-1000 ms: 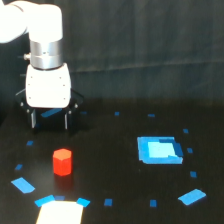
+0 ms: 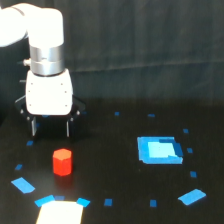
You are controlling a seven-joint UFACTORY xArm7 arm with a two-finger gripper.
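A small red block (image 2: pixel 62 162) sits on the dark table at the left. Behind and above it hangs my gripper (image 2: pixel 52 130), its two thin black fingers spread wide. The gripper is open, with nothing seen between the fingers and the block apart from them. A blue square tray (image 2: pixel 142 150) with a pale, bright inside stands on the right half of the table.
Several small blue squares and strips are marked on the table, such as a strip (image 2: pixel 191 197) at lower right. A white object (image 2: pixel 60 213) is cut off by the bottom edge. Clear table lies between block and tray.
My gripper has come a little nearer the red block. Block and tray have not moved.
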